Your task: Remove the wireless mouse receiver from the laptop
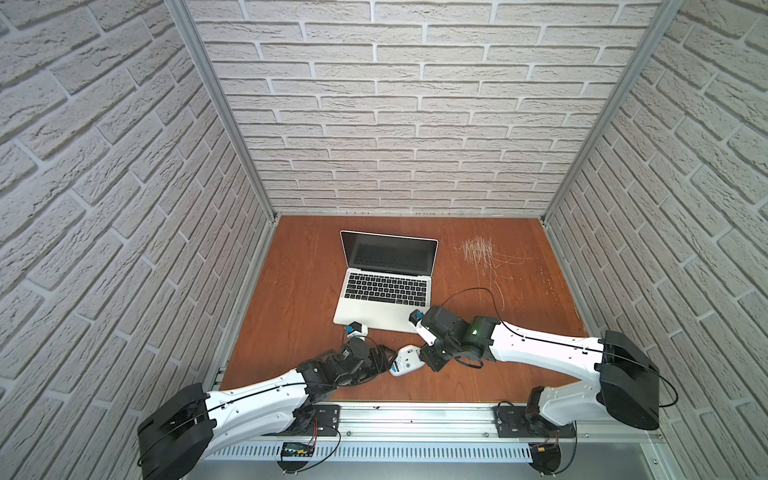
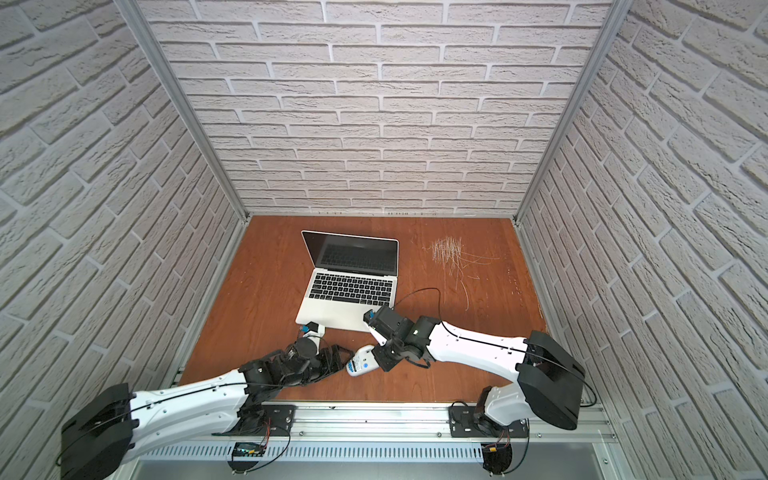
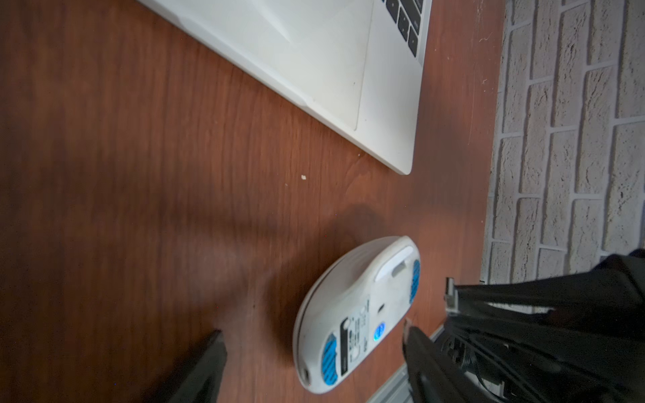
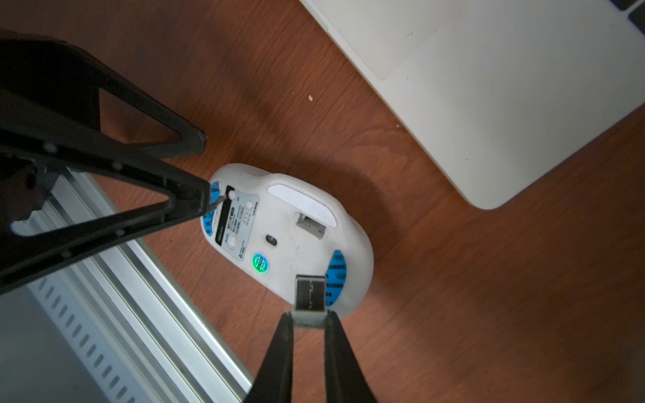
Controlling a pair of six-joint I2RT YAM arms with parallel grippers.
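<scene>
A white mouse lies upside down, its labelled underside with blue pads facing up. A small rectangular slot shows in that underside. My right gripper is shut on the small receiver, whose silver plug end sticks out over one end of the mouse. The same receiver shows beside the mouse in the left wrist view. My left gripper is open, with its fingers on either side of the mouse; whether they touch it, I cannot tell. The laptop stands open behind both grippers.
The two grippers are close together over the mouse. Thin scratches mark the table right of the laptop. A metal rail runs along the front edge. The table's left and right sides are clear.
</scene>
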